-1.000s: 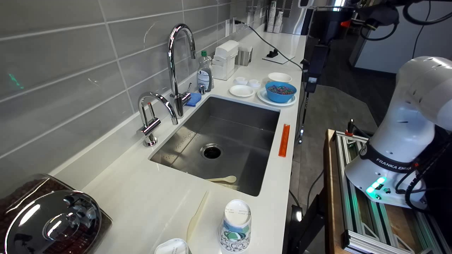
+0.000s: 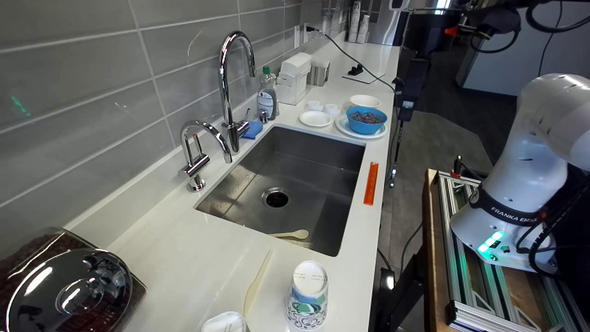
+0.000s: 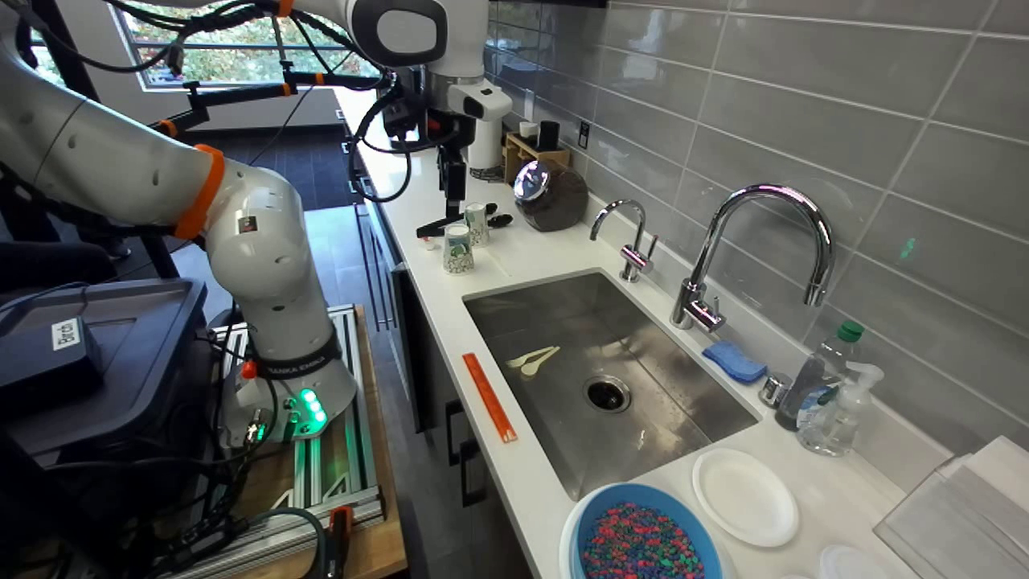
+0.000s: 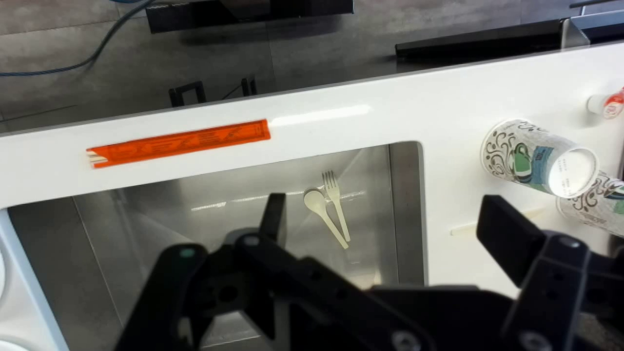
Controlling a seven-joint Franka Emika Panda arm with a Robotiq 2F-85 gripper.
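In the wrist view my gripper stands open, its two black fingers [image 4: 273,213] wide apart with nothing between them. Beneath it, a pale fork [image 4: 333,190] and a pale spoon [image 4: 316,202] lie side by side on the floor of the steel sink [image 4: 407,216]. A pale knife [image 2: 256,285] lies on the counter beyond the sink's edge. Two patterned paper cups stand upside down near it, one [image 4: 520,158] closer to the counter's front edge than the other [image 4: 599,202]. An orange chopstick packet [image 4: 181,144] lies along the front rim.
Two chrome faucets [image 2: 225,83] rise behind the sink. At its far end in exterior view 1 sit a blue bowl [image 2: 363,127] of colourful bits, white plates [image 2: 315,119] and a soap bottle [image 2: 268,97]. A lidded dark jar [image 3: 550,196] stands against the wall.
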